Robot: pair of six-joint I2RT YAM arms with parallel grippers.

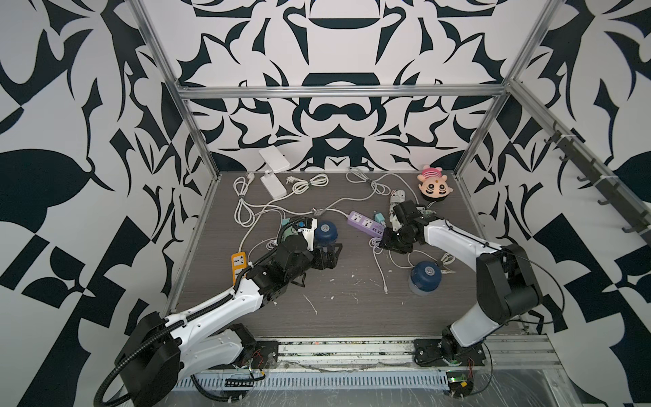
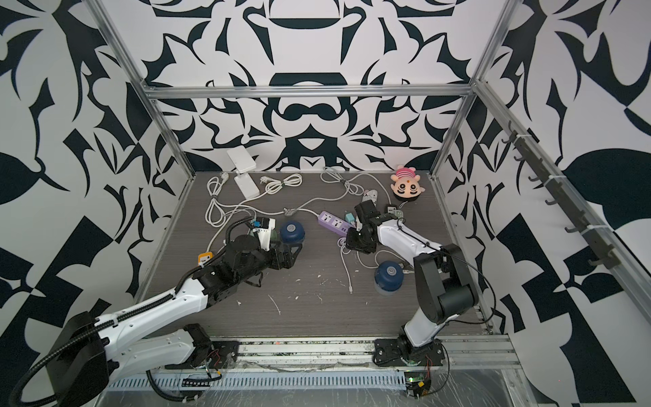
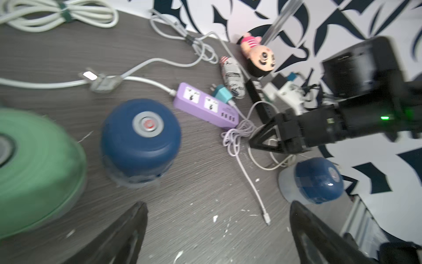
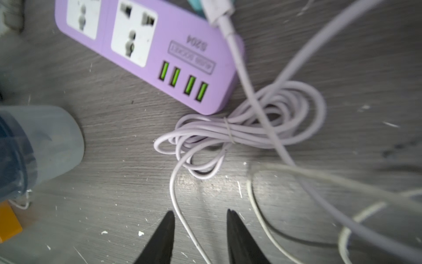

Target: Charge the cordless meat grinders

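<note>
A blue meat grinder (image 3: 140,136) with a clear base stands upright just beyond my left gripper, which is open and empty. To its left sits a green grinder (image 3: 35,167), mostly behind the left arm in the top views. Another blue grinder (image 1: 426,274) is at the front right. My right gripper hangs with parted fingers over the table, close to the purple power strip (image 4: 149,44). A bundled white cable (image 4: 237,127) lies against the strip's USB end; its free strand runs below and between those fingers without visible grip.
A teal plug adapter (image 3: 223,93) lies beside the strip. White coiled cords (image 1: 312,181) and white boxes (image 1: 274,184) fill the back left. A doll (image 1: 434,183) sits at the back right, an orange device (image 1: 238,264) at the left. The front middle is clear.
</note>
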